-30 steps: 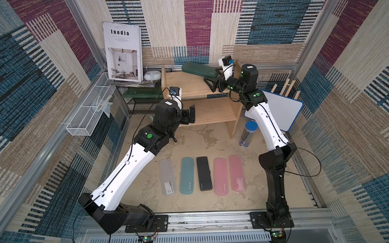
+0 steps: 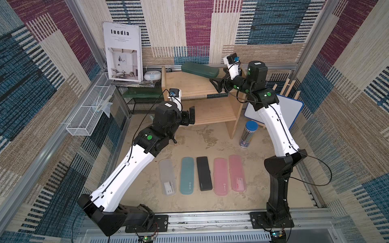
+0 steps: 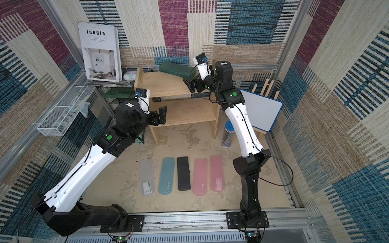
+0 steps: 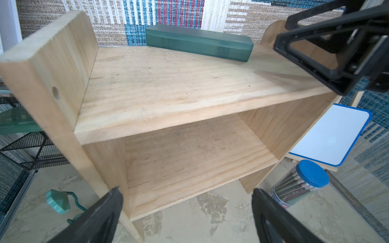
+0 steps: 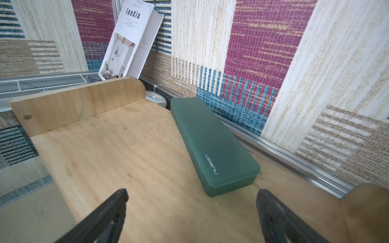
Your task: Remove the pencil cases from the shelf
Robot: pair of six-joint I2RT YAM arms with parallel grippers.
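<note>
A dark green pencil case point(image 2: 199, 69) lies on the top board of the wooden shelf point(image 2: 178, 83), near its back edge; the right wrist view shows the case point(image 5: 212, 141) whole, slanting away. My right gripper stands open over the right part of that board, just short of the case's near end, with nothing between its fingers. In front of the shelf's left side, my left gripper is open and empty. The lower board point(image 4: 190, 158) is bare. On the table lie a grey case point(image 2: 166, 176), a teal case point(image 2: 186, 175), a black case point(image 2: 204, 173) and two pink cases point(image 2: 220, 176).
A clear jar with a blue lid point(image 2: 249, 131) and a whiteboard point(image 4: 330, 133) stand right of the shelf. Left are a wire basket point(image 2: 87, 115), a black mesh rack and a green item point(image 2: 141, 92). Table floor between shelf and cases is clear.
My right gripper and arm have shifted to the right, a little away from the green case's end. The left arm has barely moved, and the cases lie as before.
</note>
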